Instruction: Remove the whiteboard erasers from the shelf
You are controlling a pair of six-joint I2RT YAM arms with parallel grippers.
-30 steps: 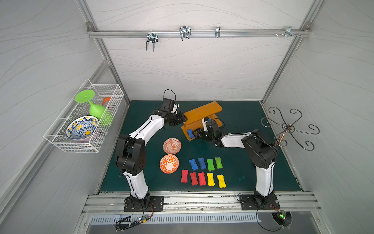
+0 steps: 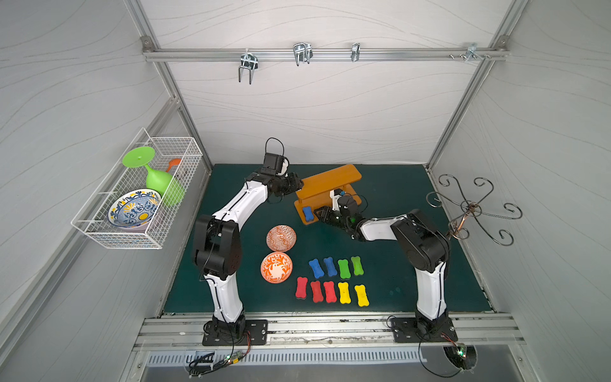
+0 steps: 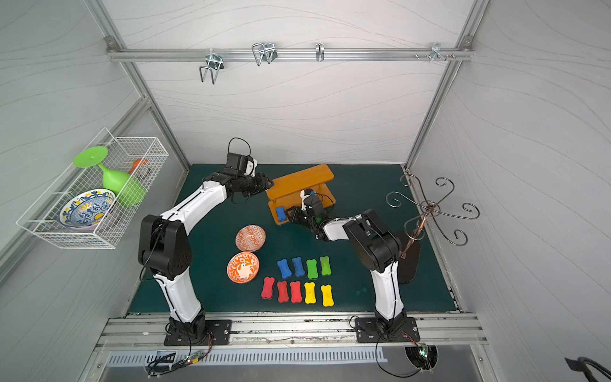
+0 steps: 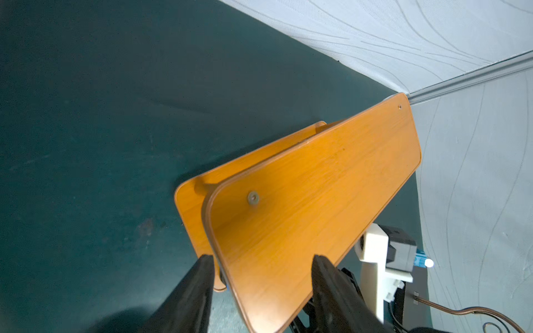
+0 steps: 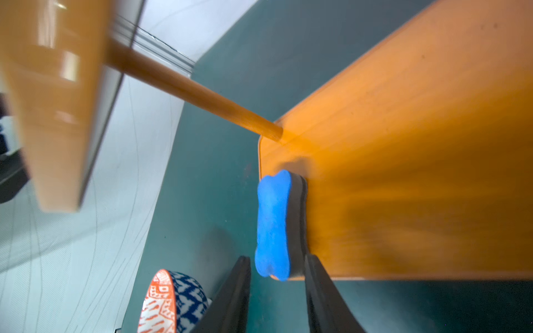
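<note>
A blue eraser (image 5: 273, 222) lies on the lower board (image 5: 399, 222) of the orange wooden shelf, at its left end. My right gripper is open just in front of that eraser, nothing between its fingers. My left gripper stands part open at the left end of the shelf's top board (image 4: 316, 199), its fingers either side of that corner in the left wrist view; whether they touch it I cannot tell.
Two orange patterned bowls (image 2: 276, 267) and rows of blue, green, red and yellow erasers (image 2: 329, 291) lie at the front. A wire basket (image 2: 136, 229) hangs on the left, a scrolled metal stand (image 2: 470, 208) stands right. The back right of the table is clear.
The shelf has shifted slightly left and back from a second ago. My left gripper has risen a little; my right gripper has moved only slightly.
</note>
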